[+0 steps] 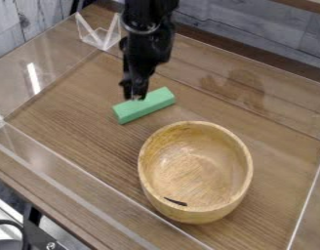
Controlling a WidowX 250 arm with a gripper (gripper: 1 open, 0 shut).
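Note:
My gripper (126, 72) hangs open at the top centre of the camera view, its dark fingers above and left of a green block (143, 104), with nothing seen between them. The block lies flat and at a slant on the wooden table (65, 132), apart from the fingers.
A large tan bowl (194, 171) sits at the front right, with a small dark object inside. A clear plastic item (100, 29) stands at the back left. Dark cables lie at the lower left corner. The table's left and right parts are mostly clear.

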